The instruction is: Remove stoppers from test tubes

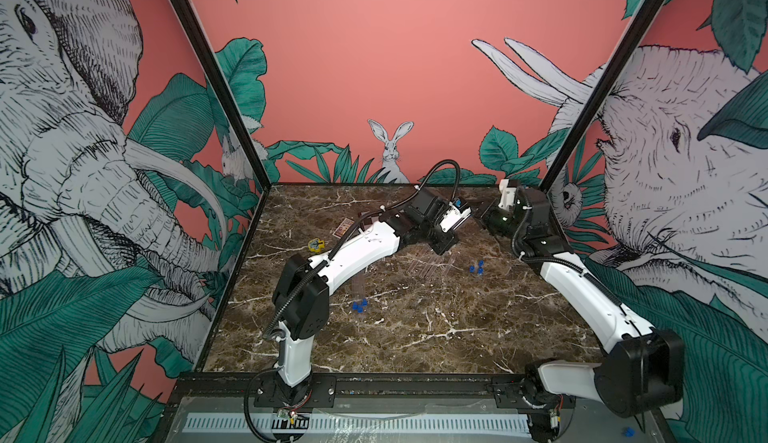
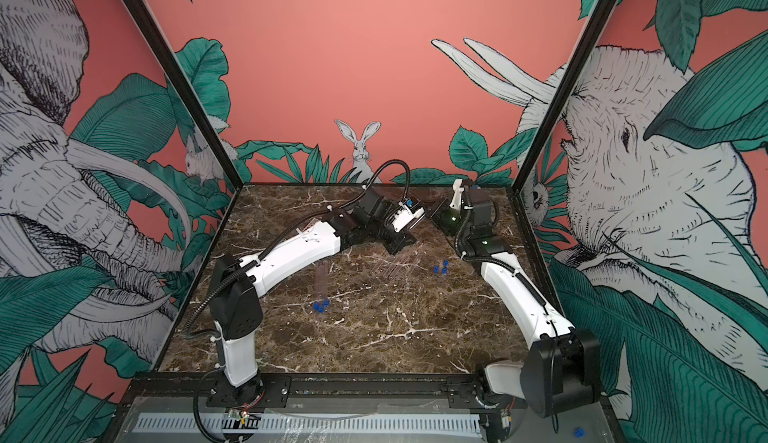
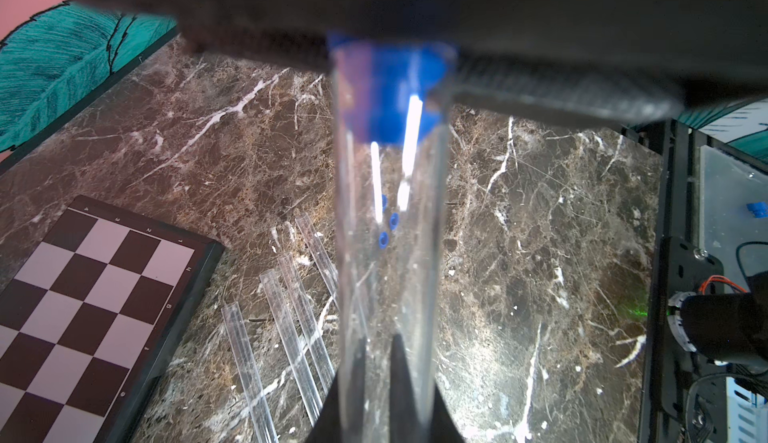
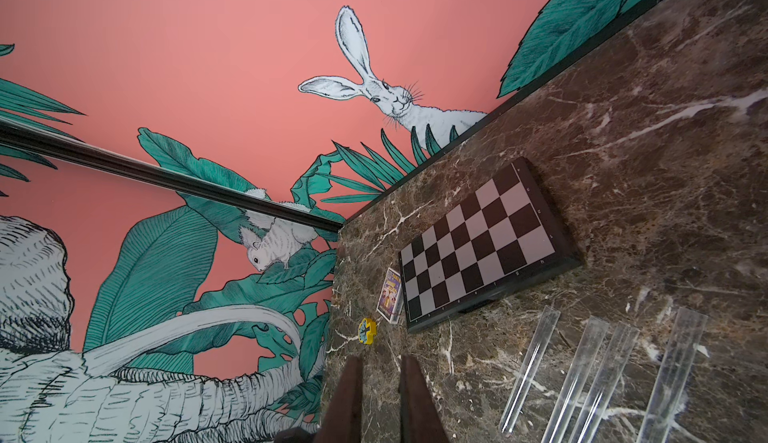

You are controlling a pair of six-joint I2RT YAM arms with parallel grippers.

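Note:
My left gripper [image 1: 454,217] is shut on a clear test tube. The tube [image 3: 360,283] fills the middle of the left wrist view, with a blue stopper [image 3: 388,91] at its upper end, beside dark gripper parts. My right gripper [image 2: 436,215] faces it closely from the right; its fingertips show at the bottom of the right wrist view with a gap between them. Several clear tubes [image 4: 528,371] lie on the table, and loose blue stoppers lie in small groups [image 1: 359,305].
A chessboard [image 4: 472,247] lies at the back, with a card box [image 4: 390,295] and a yellow object [image 4: 367,331] left of it. The front of the marble table [image 1: 432,339] is largely clear.

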